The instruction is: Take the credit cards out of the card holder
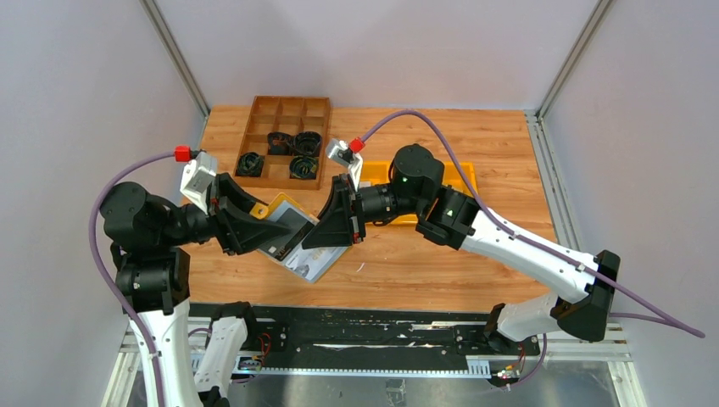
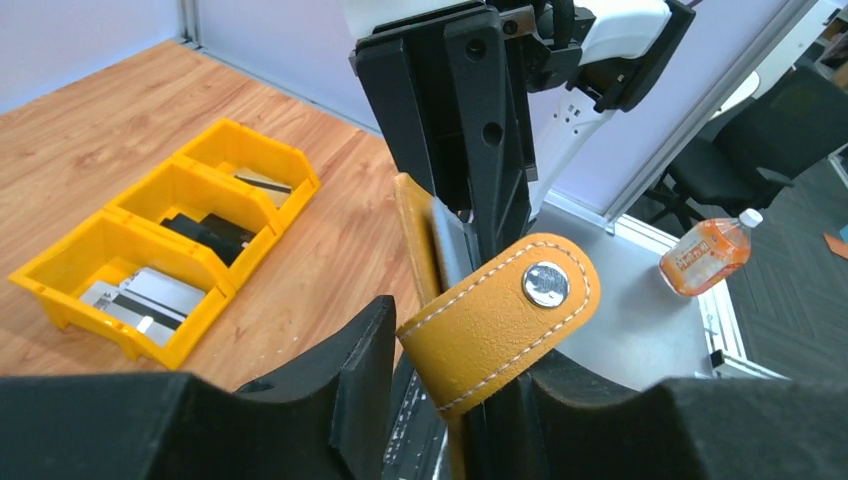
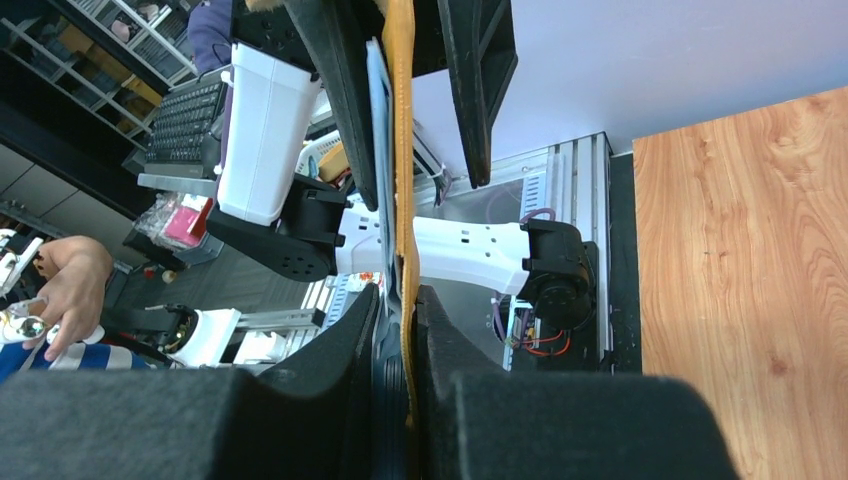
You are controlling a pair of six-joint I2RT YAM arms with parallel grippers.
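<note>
The card holder, yellow leather with a clear sleeve side (image 1: 315, 262), hangs tilted above the table. Its strap with a metal snap (image 2: 545, 285) stands out close to the left wrist camera. My right gripper is shut on the holder, pinching it from the right. Around the holder's other end, my left gripper stands partly open; one finger (image 3: 355, 130) is close against the bluish sleeve side and the other is clear of the yellow leather. A dark card (image 1: 292, 242) and a pale one show through the sleeve; the right gripper covers part of the pale one.
A yellow bin (image 2: 165, 230) with three compartments holds cards and dark items. At the back left stands a wooden tray (image 1: 284, 107) with several dark coils. The front of the table is mostly clear. A wall stands close beside the left arm.
</note>
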